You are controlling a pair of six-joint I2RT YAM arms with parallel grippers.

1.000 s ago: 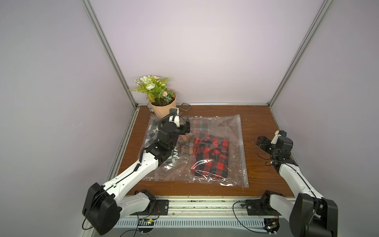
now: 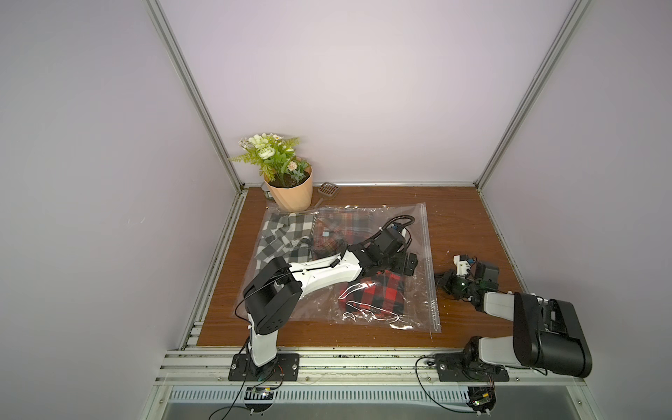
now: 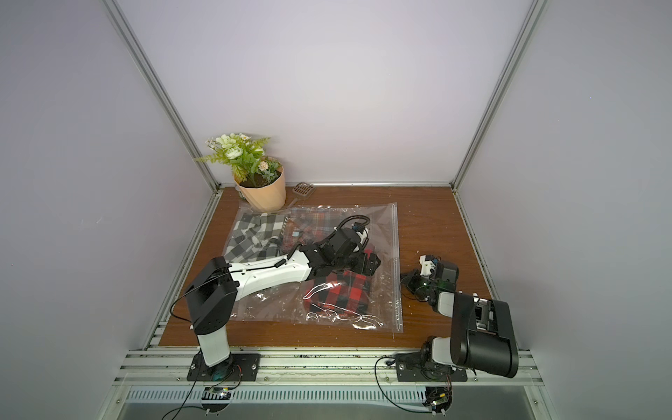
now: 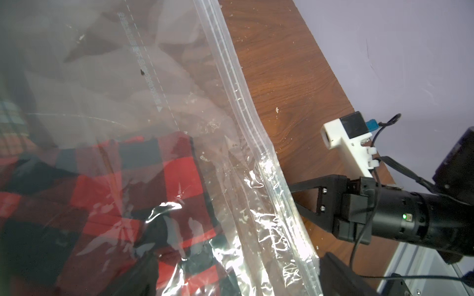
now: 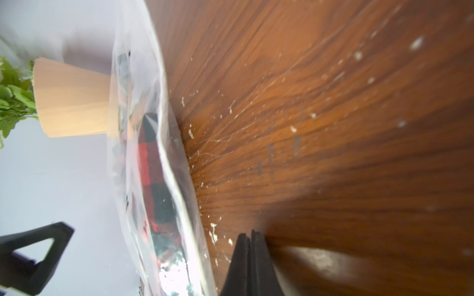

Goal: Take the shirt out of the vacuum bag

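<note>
The clear vacuum bag lies flat on the wooden table, its zip edge running along the right side. Inside is a red-and-black checked shirt; beside it in the bag lie a grey-and-white checked shirt and another plaid shirt. Above the red shirt and near the zip edge, my left gripper is spread open, its blurred fingers apart with nothing held. Low over the table, just right of the zip edge, is my right gripper. Its fingertips are shut together, nothing visible between them.
A potted plant stands at the back left, close against the bag's far edge. Near it lies a slotted tool. Bare wood extends right of the bag to the wall.
The left arm has swung right, from over the bag's left part to near the zip edge. My right gripper has come lower and left, towards that edge. Its fingers closed just short of the vacuum bag and caught none of it. The bag lies where it was.
</note>
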